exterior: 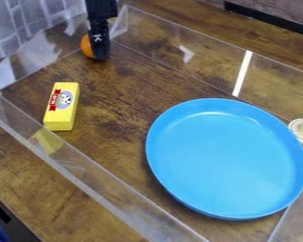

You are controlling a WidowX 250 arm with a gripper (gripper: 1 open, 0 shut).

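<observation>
My black gripper (99,45) reaches down from the top edge at the upper left, its fingers around or right in front of an orange round fruit (87,45), which it partly hides. The gripper looks open, though its fingers are small and dark here. A yellow box with a red label (62,106) lies on the wooden table at the left. A large blue plate (226,158) fills the lower right.
A cream ribbed round object (302,131) sits at the right edge. Clear walls run along the left and bottom. Bare wood lies between box, plate and fruit.
</observation>
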